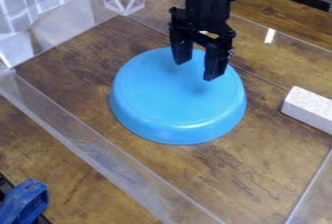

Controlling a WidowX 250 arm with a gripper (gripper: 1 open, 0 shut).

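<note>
A black robot arm reaches down from the top of the camera view. Its gripper (200, 59) is open, its two dark fingers spread apart over the back half of a large, round, bright blue disc (162, 102). Nothing shows between the fingers. Whether the fingertips touch the disc's surface is hard to tell.
A white block (309, 109) lies at the right on the wooden floor (234, 175). A blue object (21, 202) sits at the bottom left corner. Clear panels run along the left and back. Bare wood lies left of and below the disc.
</note>
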